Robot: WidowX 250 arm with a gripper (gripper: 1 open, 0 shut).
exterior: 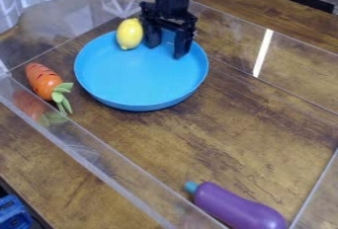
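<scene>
A blue plate point(138, 75) sits on the wooden surface inside a clear-walled tray. On its far rim rests a yellow lemon-like object point(129, 34). My black gripper point(168, 40) is low over the back of the plate, just right of the yellow object, its fingers apart; whether they touch the plate is unclear.
An orange carrot point(47, 83) lies left of the plate, and a purple eggplant point(238, 208) at the front right. Clear walls point(113, 174) edge the tray. The wood right of and in front of the plate is free.
</scene>
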